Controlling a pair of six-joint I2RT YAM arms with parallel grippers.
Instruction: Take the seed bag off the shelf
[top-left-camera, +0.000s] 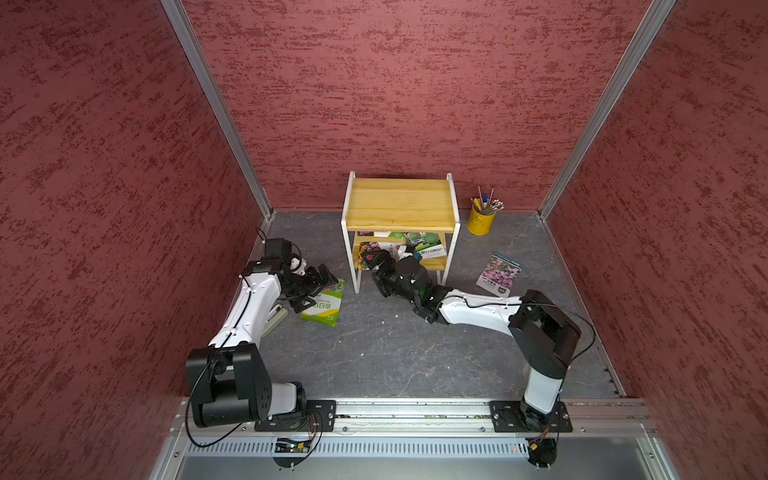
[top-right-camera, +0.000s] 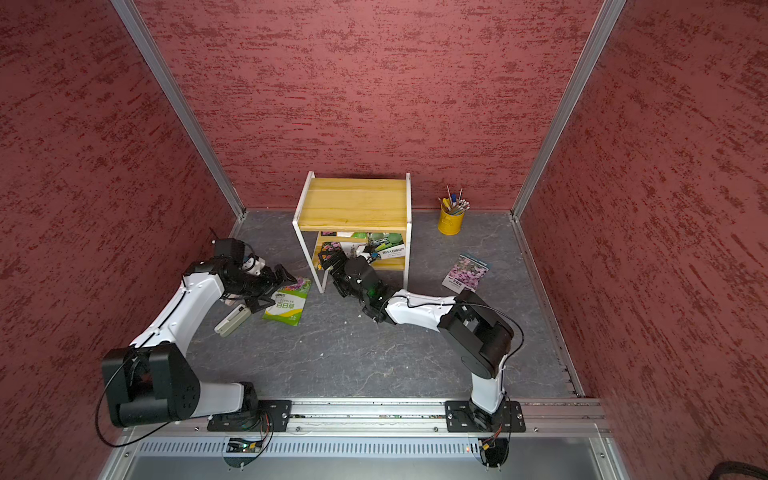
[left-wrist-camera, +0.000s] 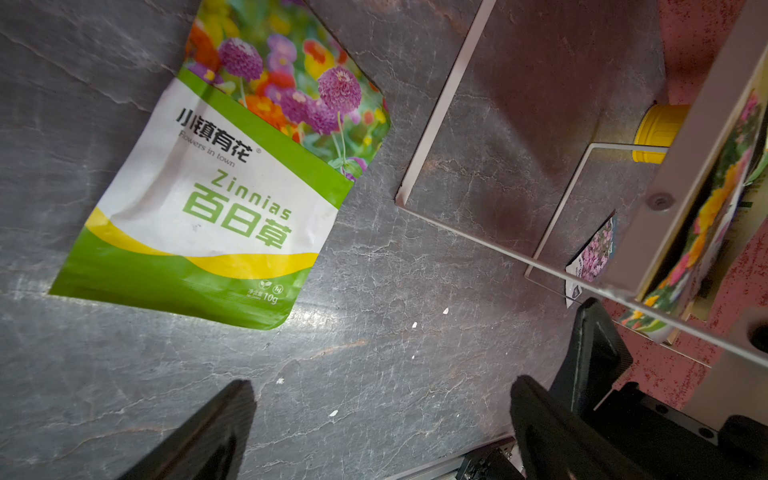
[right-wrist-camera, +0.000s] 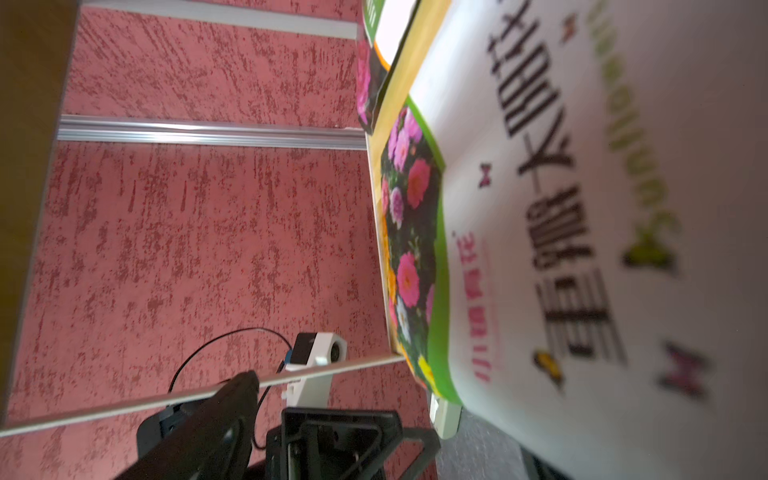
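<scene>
A white seed bag (right-wrist-camera: 560, 200) with a pink and orange flower picture lies on the lower wooden shelf (right-wrist-camera: 389, 120), filling much of the right wrist view. At the shelf's front, my right gripper (top-left-camera: 374, 274) is open around the bag's near left part in the top left view. In the right wrist view one dark finger (right-wrist-camera: 228, 428) shows clear of the bag's printed face; the other is mostly hidden behind the bag. My left gripper stands open and empty, over the floor near a green and white Zinnias bag (left-wrist-camera: 216, 208).
Further bags lie on the shelf, including a green-and-white one (top-left-camera: 432, 246) at its right. The rack's wooden top board (top-left-camera: 402, 204) overhangs them. A yellow pencil pot (top-left-camera: 479, 221) and a flower bag (top-left-camera: 499, 274) sit to the right. The floor in front is clear.
</scene>
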